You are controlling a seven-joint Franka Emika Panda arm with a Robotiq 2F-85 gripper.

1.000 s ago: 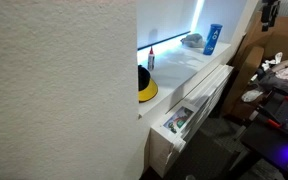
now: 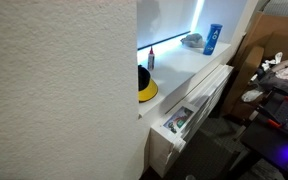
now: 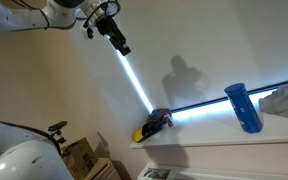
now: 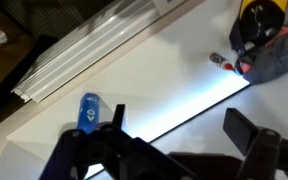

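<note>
My gripper is open in the wrist view, its dark fingers wide apart with nothing held between them. Exterior view 2 has the gripper (image 3: 122,44) high at the upper left, above the white ledge and clear of everything on it. A blue cup (image 2: 212,40) stands at the ledge's far end, beside a grey cloth-like item (image 2: 192,41). Nearer are a small bottle with a white body and a red top, and a yellow-and-black cap (image 2: 146,86). In the wrist view the blue cup (image 4: 88,112) lies left of the fingers, the cap (image 4: 263,24) at upper right.
Below the ledge, an open white drawer (image 2: 162,131) holds a few small items (image 2: 178,119). A dark round tabletop (image 2: 274,145) and a cluttered brown box (image 2: 276,45) are at right. Much of the ledge (image 4: 149,80) between cup and bottle is bare.
Objects on the ledge stay put.
</note>
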